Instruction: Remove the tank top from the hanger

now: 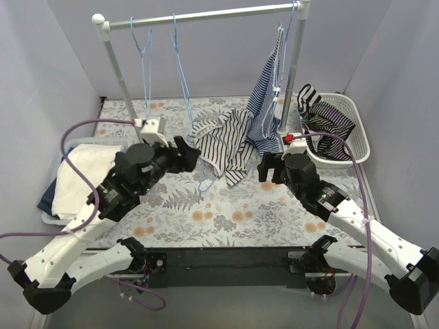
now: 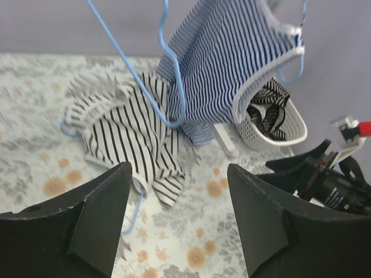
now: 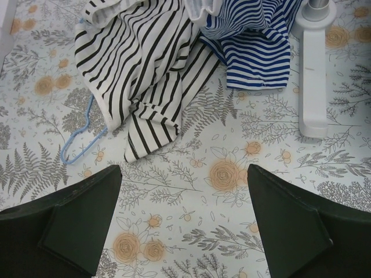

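Note:
A white tank top with black stripes (image 1: 223, 140) lies crumpled on the patterned table, and a blue hanger (image 3: 81, 139) pokes out from its lower edge. In the left wrist view the same striped top (image 2: 119, 130) is beyond my fingers. My left gripper (image 1: 188, 154) is part open in the air left of the top, nothing between its fingers. To the top's right, my right gripper (image 1: 267, 170) stands open and empty, clear of the cloth. A blue-and-white striped garment (image 1: 266, 89) hangs from the rack at the right.
Empty blue hangers (image 1: 180, 62) dangle from the white rack bar (image 1: 206, 14). A white basket (image 1: 360, 140) with dark striped cloth stands at the right, and a bin with folded white cloth (image 1: 86, 171) at the left. The front table is bare.

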